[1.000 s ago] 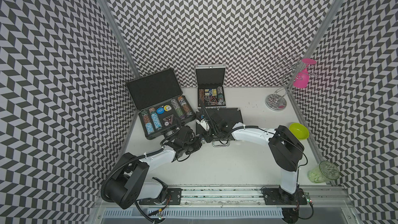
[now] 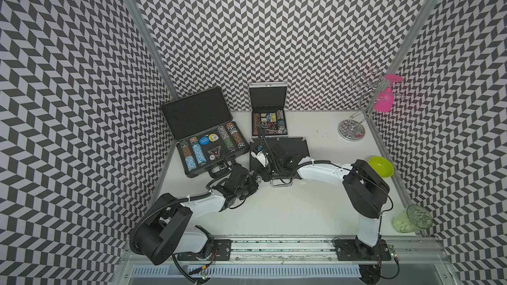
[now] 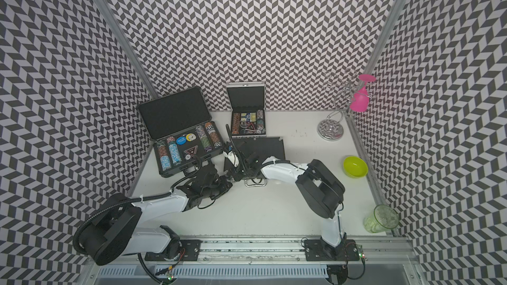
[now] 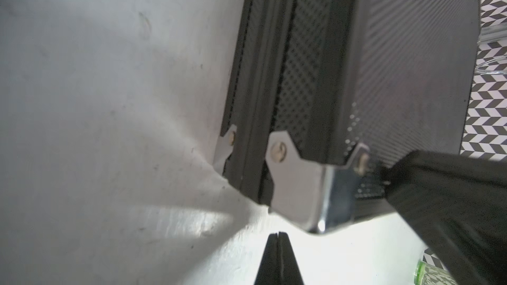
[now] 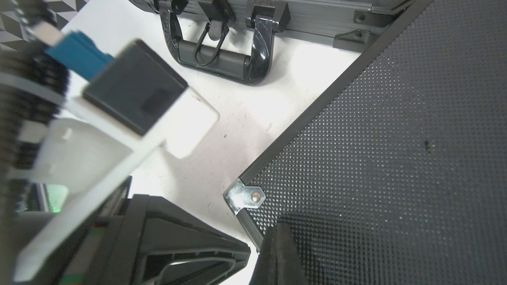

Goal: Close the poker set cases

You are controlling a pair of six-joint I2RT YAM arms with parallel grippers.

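The middle poker case (image 5: 380, 169) lies with its lid down. My right gripper is shut over its top near a metal-capped front-left corner. My left gripper is shut low beside that case's corner bracket (image 4: 295, 184), nothing visible between its fingertips. At the left, the large black case stands open, its lid (image 2: 195, 110) up, showing chips and round dealer buttons; its handle (image 5: 211, 58) faces the front. The small case stands open at the back middle, lid (image 2: 267, 96) upright.
At the right are a chrome stand (image 2: 351, 129) with pink items, a lime bowl (image 2: 380, 166) and a glass jar (image 2: 406, 221). The table's front strip and centre-right area are clear.
My left gripper and wrist have shifted slightly right and toward the front. My right arm has moved very little. The cases look unchanged.
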